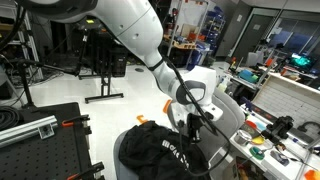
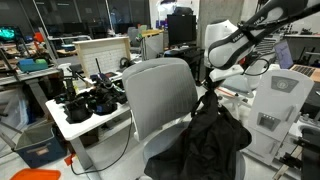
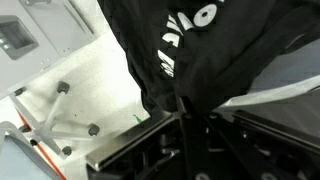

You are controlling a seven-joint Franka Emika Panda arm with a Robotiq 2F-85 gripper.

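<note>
A black cloth garment with white lettering (image 3: 160,60) is draped over the seat of a grey chair (image 2: 160,92). My gripper is shut on a gathered bit of that fabric. In the second exterior view, the black cloth (image 2: 205,140) rises to a peak just below the gripper (image 2: 210,92), while the rest hangs over the seat. Seen from the first exterior view, most of the cloth (image 1: 150,147) lies to the left of the gripper. Folds hide much of the fingertips.
The chair's backrest stands close beside the arm. A cluttered white table (image 2: 92,122) is behind the chair, and a shelf with several tools and items (image 1: 270,150) is at the right. A dark blue bin (image 2: 38,145) sits on the floor at the left.
</note>
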